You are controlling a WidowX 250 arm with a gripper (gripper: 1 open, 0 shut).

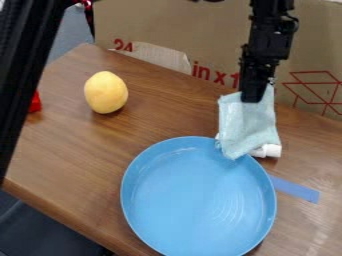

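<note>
My gripper [253, 92] is shut on a pale blue cloth [247, 128] that hangs down from its fingertips. The cloth's lower end hangs over the far rim of the blue plate [198, 208] and covers most of a white toothpaste tube [267, 150], whose right end still shows.
A yellow potato-like object [106, 92] lies on the wooden table [80, 160] at left. A red object [36, 102] is mostly hidden behind a dark shape crossing the left edge. A cardboard box [307, 60] stands along the back; blue tape [301, 190] lies right of the plate.
</note>
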